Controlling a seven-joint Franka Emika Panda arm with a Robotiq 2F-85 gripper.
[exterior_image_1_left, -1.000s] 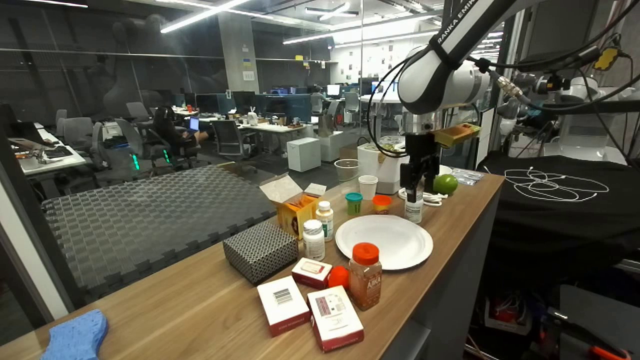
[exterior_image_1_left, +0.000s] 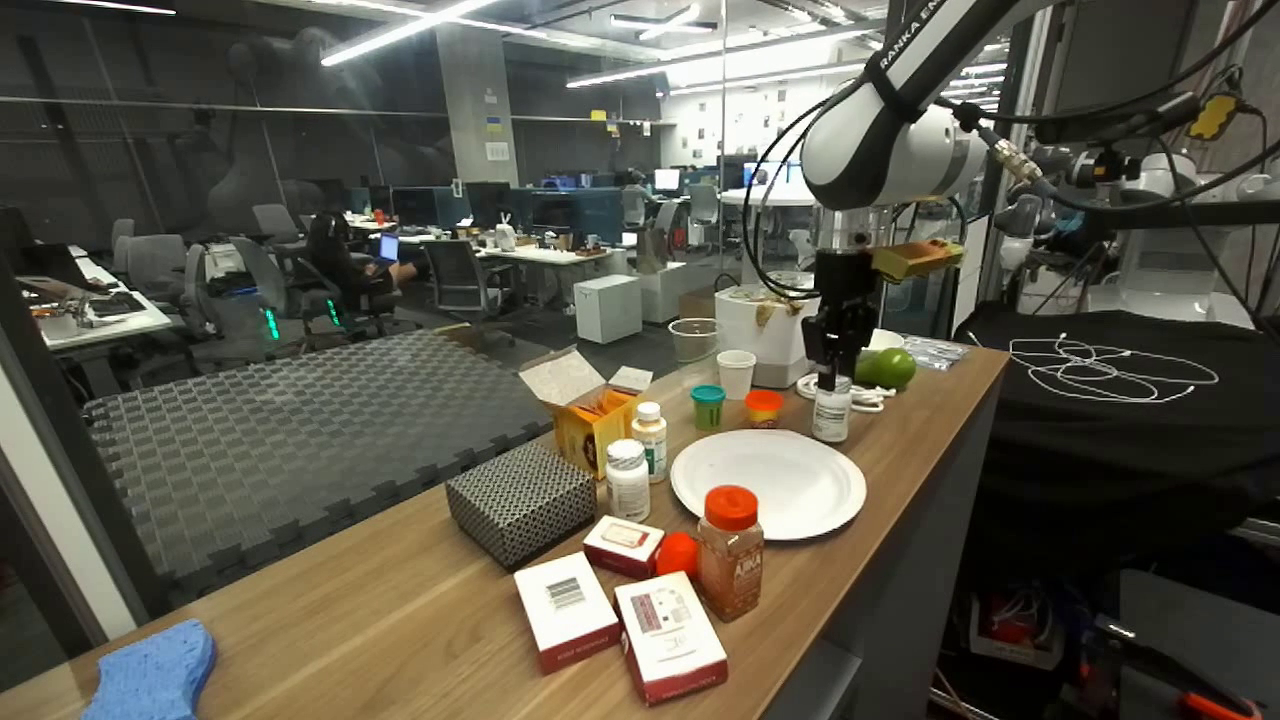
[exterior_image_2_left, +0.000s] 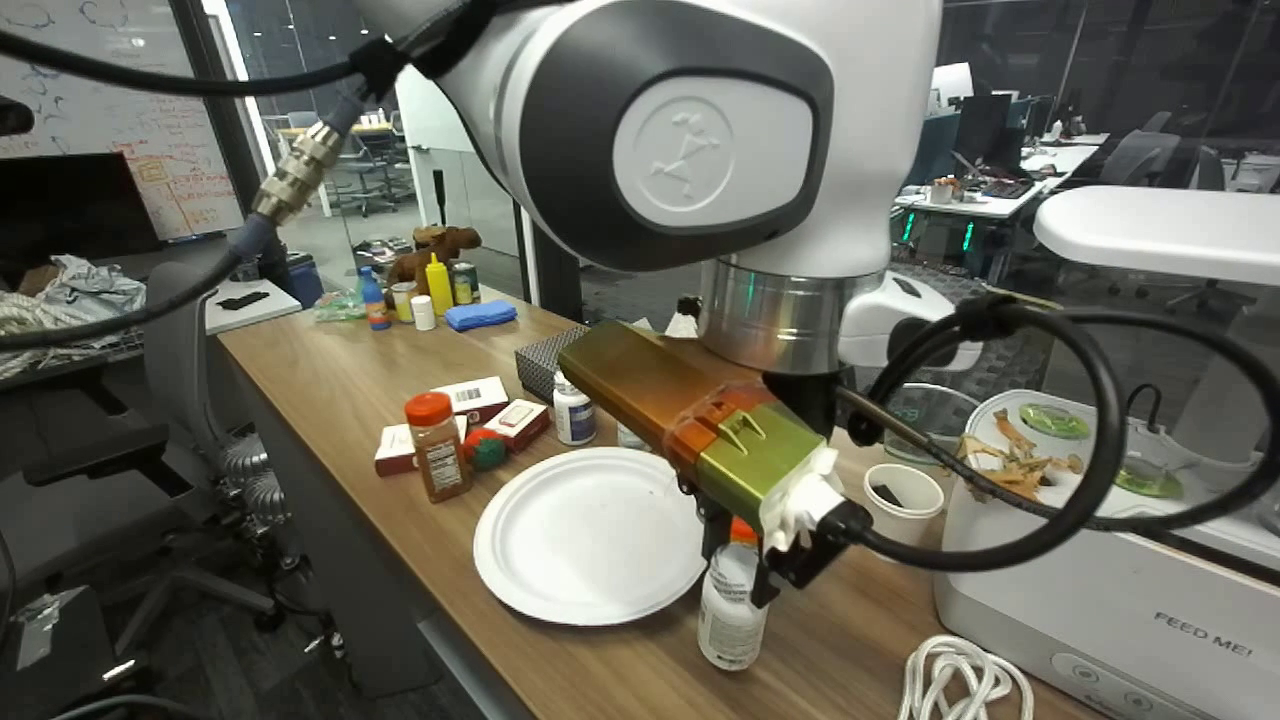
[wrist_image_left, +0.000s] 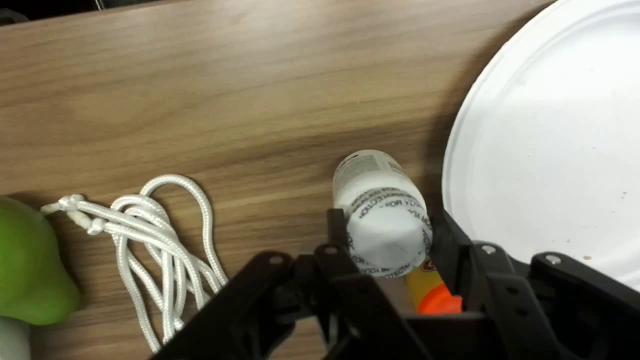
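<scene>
A white bottle (wrist_image_left: 387, 231) with printed lettering round its capped end stands between the fingers of my gripper in the wrist view. One finger (wrist_image_left: 337, 228) is on each side of its upper part, and the gripper is shut on it. In exterior view 1 the bottle (exterior_image_1_left: 831, 414) hangs or stands below the gripper (exterior_image_1_left: 837, 360), just beyond the white plate (exterior_image_1_left: 768, 524). Exterior view 2 has the bottle (exterior_image_2_left: 732, 618) roughly upright beside the plate (exterior_image_2_left: 516, 576). Whether its base touches the table cannot be told.
White cord (wrist_image_left: 162, 240) and a green fruit (wrist_image_left: 30, 264) lie to one side. A red-lidded tub (exterior_image_1_left: 763, 408), a green tub (exterior_image_1_left: 708, 408) and a paper cup (exterior_image_1_left: 735, 374) stand close by. Beyond the plate are a spice jar (exterior_image_1_left: 731, 564), boxes and other bottles. The plate is empty.
My gripper and the bottle have shifted slightly up and to the right in exterior view 1. The other table items have not moved.
</scene>
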